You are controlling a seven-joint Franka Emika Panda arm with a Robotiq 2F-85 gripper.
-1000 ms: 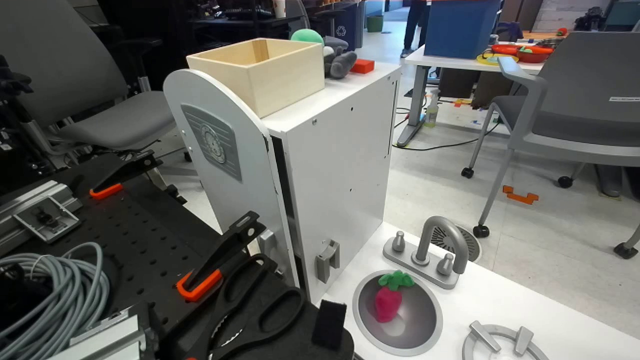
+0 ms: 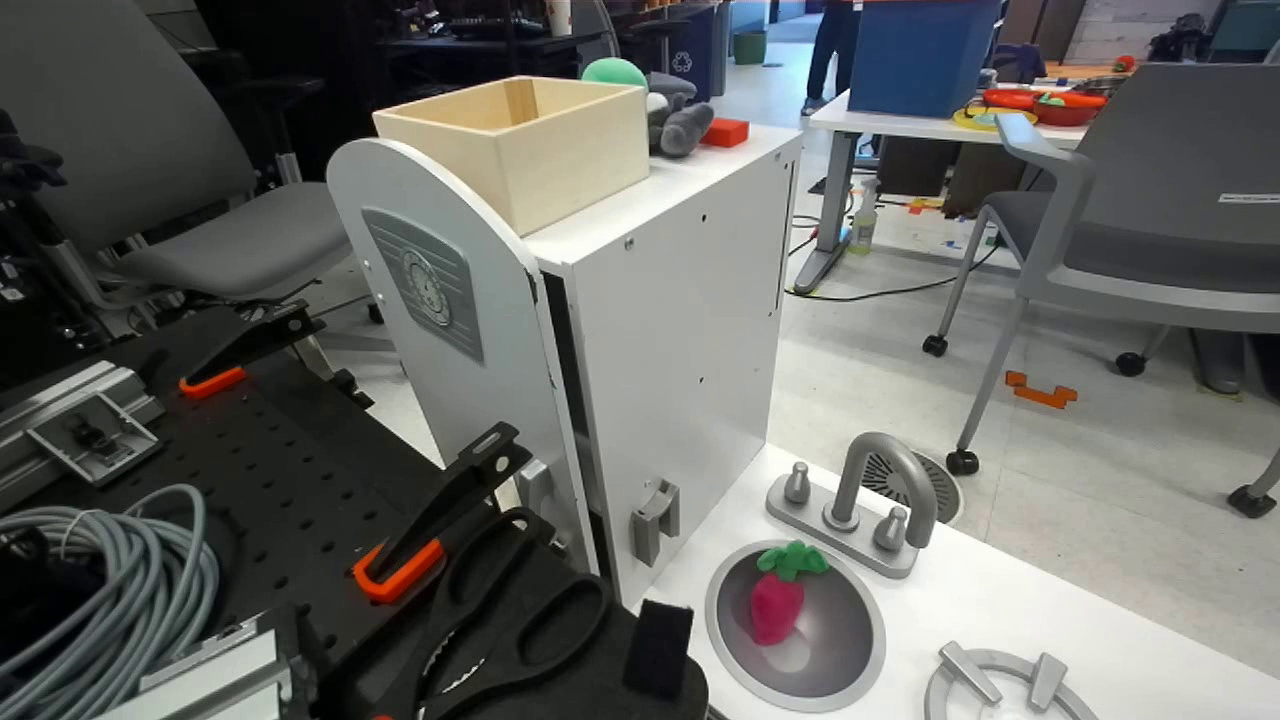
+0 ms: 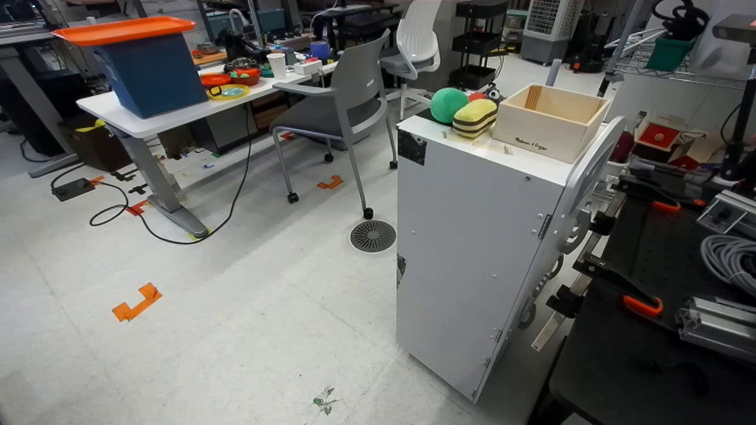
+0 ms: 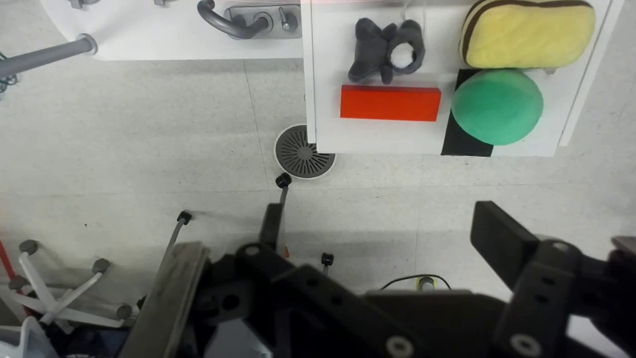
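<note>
In the wrist view my gripper is open, its fingers wide apart over bare floor with nothing between them. Ahead of it lies the white cabinet top. On that top are a red block, a grey plush toy, a green ball and a yellow plush sponge. A pale wooden box also stands on the cabinet. Inside the grey sink rests a pink plush fruit with green leaves. Neither exterior view shows my gripper.
A grey faucet rises beside the sink. Left of the cabinet, a black bench carries clamps, scissors and coiled cable. Chairs and a white table with a blue bin stand farther off.
</note>
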